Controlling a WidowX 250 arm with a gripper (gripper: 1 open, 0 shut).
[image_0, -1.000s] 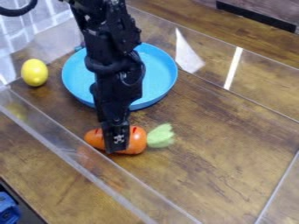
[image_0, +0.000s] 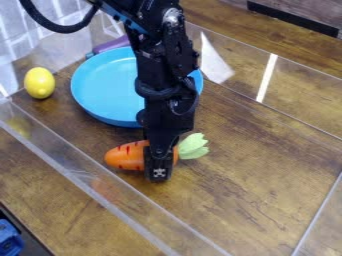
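My black gripper (image_0: 158, 163) reaches down from the top centre, its fingers shut around an orange toy carrot (image_0: 130, 156) with pale green leaves (image_0: 191, 146) pointing right. The carrot lies low on the wooden table (image_0: 261, 180), partly hidden behind the fingers. The arm stands in front of a blue plate, covering part of it.
A yellow lemon-like object (image_0: 40, 82) sits at the left. A white piece (image_0: 214, 62) is at the back, near the plate. A blue object (image_0: 7, 240) shows at the bottom-left corner. The table's right side is clear.
The gripper has shifted right and settled on the carrot, nearer its leafy end. The carrot's leaves have shifted slightly right and up since the earliest view.
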